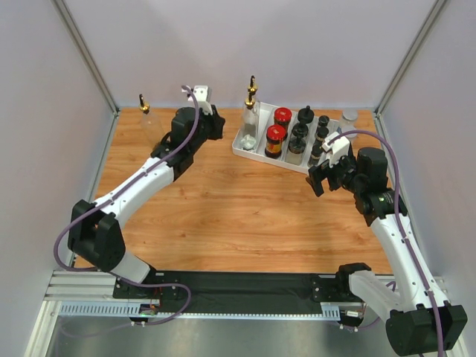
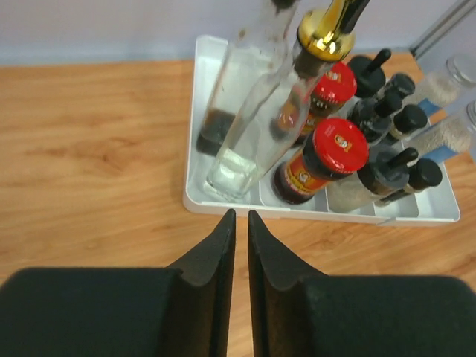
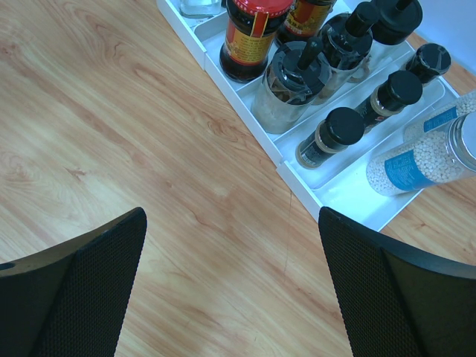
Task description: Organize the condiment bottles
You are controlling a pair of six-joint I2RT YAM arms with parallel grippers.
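My left gripper is empty, its fingertips only a narrow gap apart. In the top view it hangs left of the white divided tray. Two glass bottles with gold pourers stand in the tray's left compartment; the front one is the clear bottle, the rear one holds some dark liquid. A third gold-topped bottle stands outside the tray at the far left, partly beside the left arm. My right gripper stands wide open in front of the tray's right end, nothing between its fingers.
Red-lidded jars, black-lidded jars and small black-capped shakers fill the middle compartments. White-grained bottles stand in the right compartment. The table's middle and front are bare.
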